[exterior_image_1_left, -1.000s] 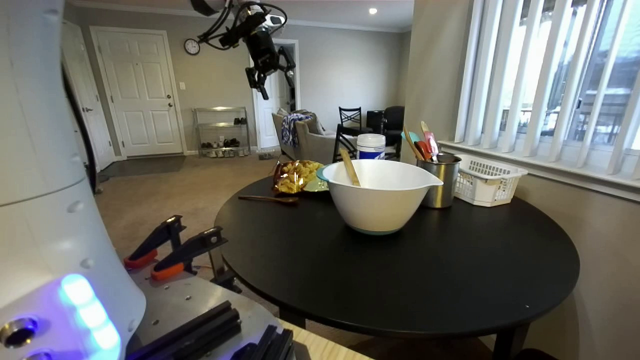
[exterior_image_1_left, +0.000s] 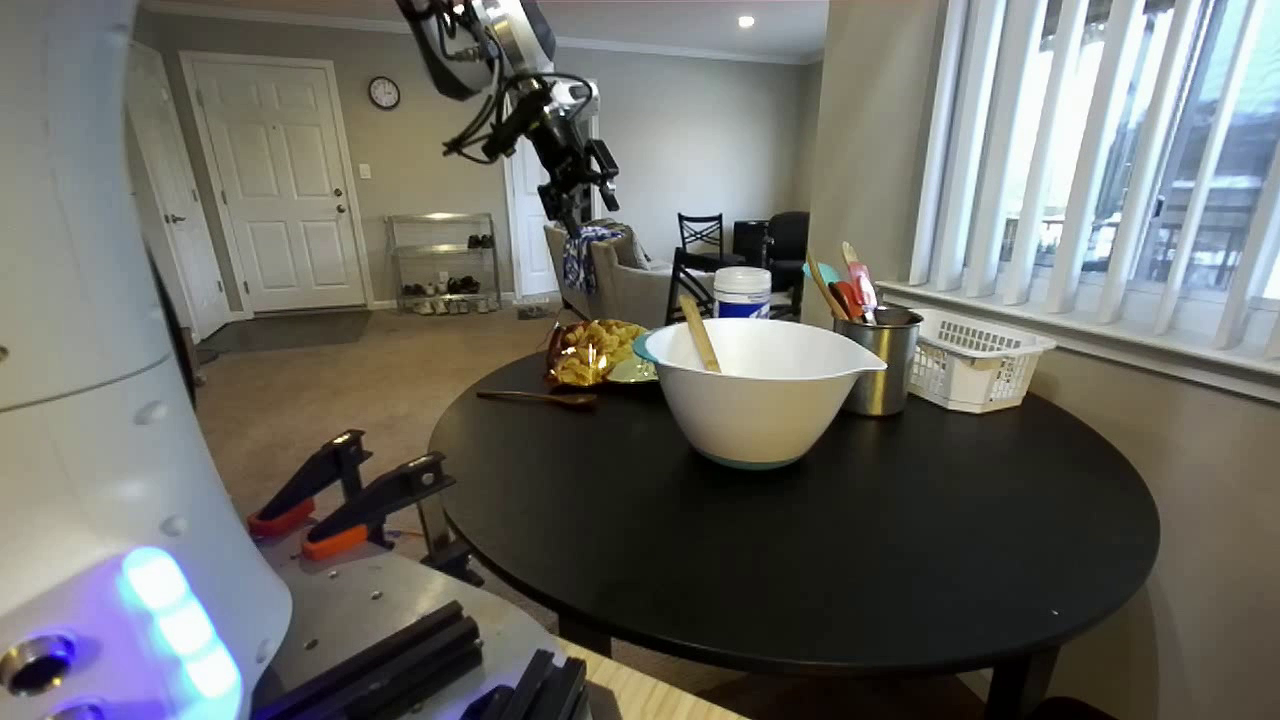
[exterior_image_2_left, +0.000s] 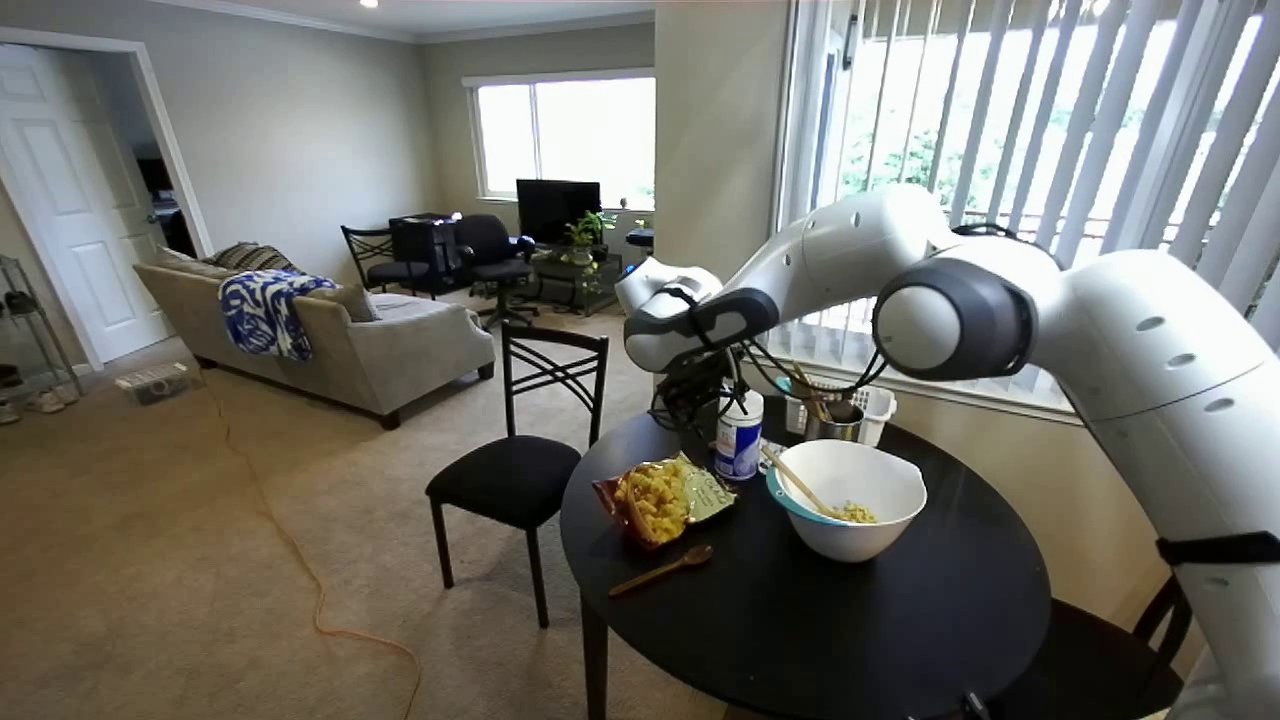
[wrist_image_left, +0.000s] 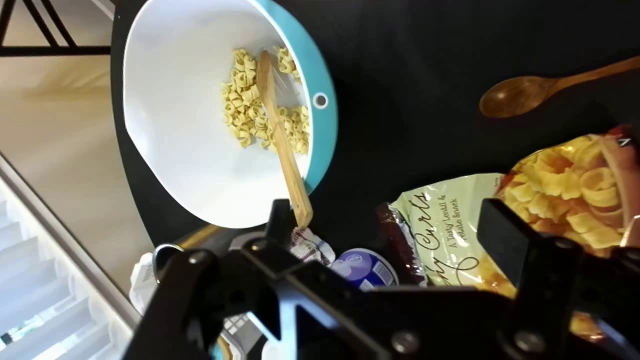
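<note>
My gripper is open, its two black fingers wide apart with nothing between them; in exterior view 1 it hangs high above the back of the table. A white bowl with a teal rim (wrist_image_left: 322, 141) holds curled yellow pieces (wrist_image_left: 243, 102). Leaning in that bowl is a light wooden utensil (wrist_image_left: 280, 129), one end past the rim. On the bare table lies a dark wooden spoon (exterior_image_2_left: 662, 569). The chip bag (wrist_image_left: 447, 225), printed with curls, lies beyond the fingers in the wrist view, apart from the bowl.
Behind the bowl stand a white and blue canister (exterior_image_2_left: 740, 434), a metal utensil holder (exterior_image_1_left: 882, 372) and a white basket (exterior_image_1_left: 978, 360). The front and right of the black table (exterior_image_1_left: 840, 552) are clear. A chair (exterior_image_2_left: 522, 468) stands at its left.
In exterior view 1 my gripper has shifted right and slightly lower, and its tilt has changed. The objects on the table have stayed where they were.
</note>
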